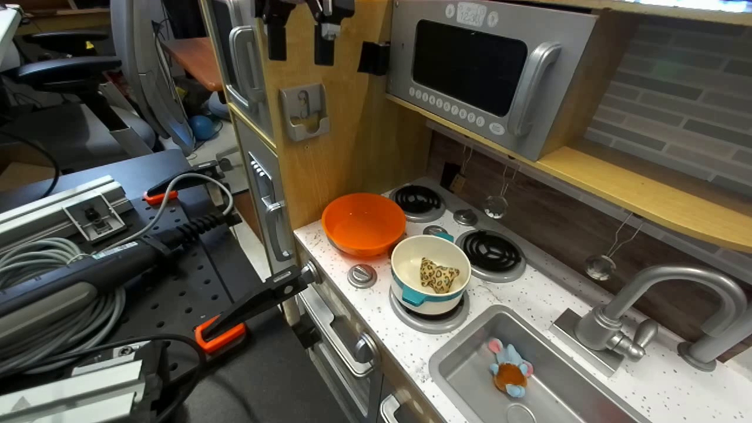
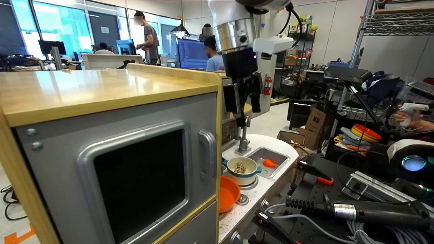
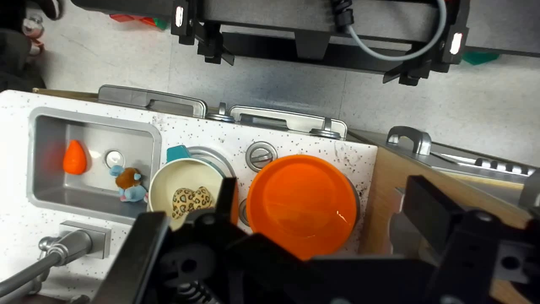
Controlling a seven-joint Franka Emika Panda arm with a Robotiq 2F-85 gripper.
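My gripper (image 1: 301,48) hangs high above the counter in exterior view 1, its fingers apart and empty. From the wrist view, the orange bowl (image 3: 303,202) lies far below, between the open fingers. Beside it on a burner stands a cream pot (image 1: 416,257) with teal handles. Inside the pot rests a leopard-print cloth piece (image 1: 437,275). The sink (image 3: 96,117) holds a blue and brown plush toy (image 3: 132,193) and an orange pear-shaped toy (image 3: 75,158). One finger hides part of the pot in the wrist view.
A tall wooden side panel (image 1: 331,162) rises beside the orange bowl. Near it, the microwave (image 1: 469,67) overhangs the stove's back. A curved faucet (image 1: 655,282) stands behind the sink. Two black-coiled burners at the back are bare.
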